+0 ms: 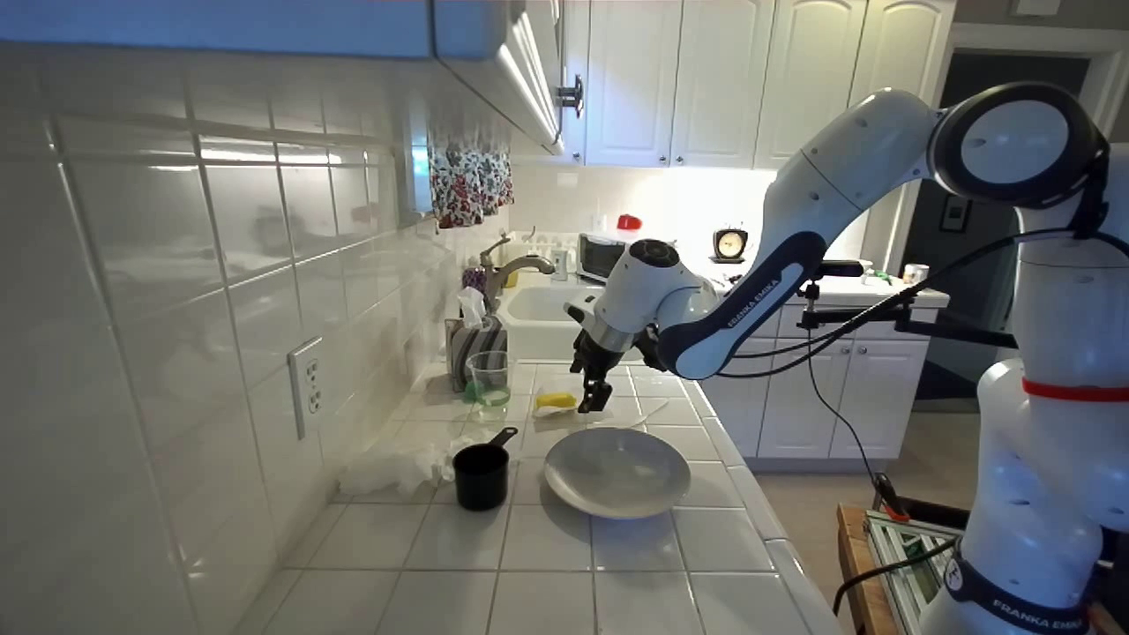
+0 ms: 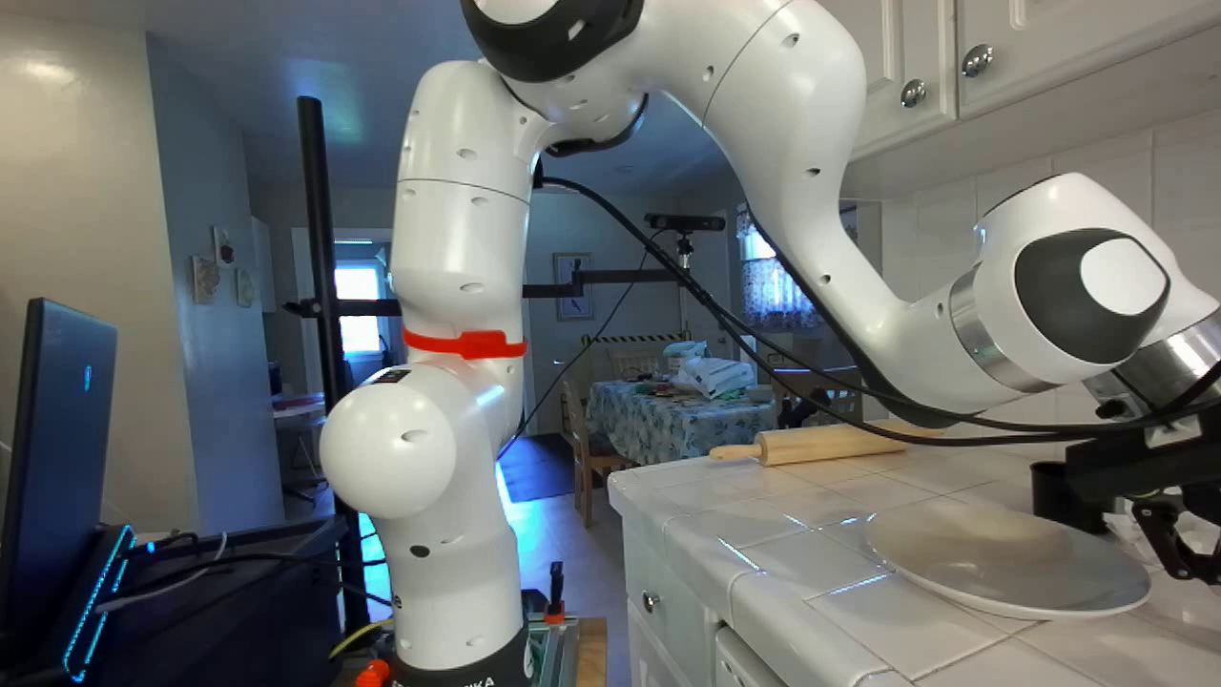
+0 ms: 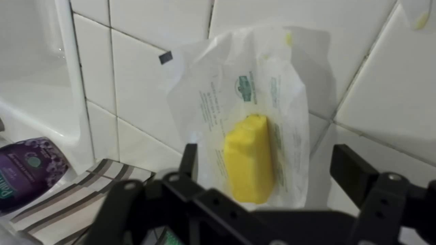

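Observation:
A yellow block that looks like butter [image 3: 249, 161] lies on a white printed wrapper [image 3: 229, 96] spread over the tiled counter. In the wrist view my gripper is open, its two black fingers wide apart with the yellow block in the gap between them from this angle. Exterior view 1 shows the gripper [image 1: 594, 400] above the counter, just right of the yellow block [image 1: 556, 400] and apart from it. Nothing is held. Part of the gripper [image 2: 1185, 538] is cut off at the right edge of exterior view 2.
A grey plate [image 1: 616, 473] and a black measuring cup [image 1: 482, 475] stand nearer the camera. A clear plastic cup [image 1: 489, 383] and a striped box [image 1: 473, 349] are by the wall. The sink [image 1: 540, 305] lies behind, and a rolling pin [image 2: 824, 445] rests on the counter.

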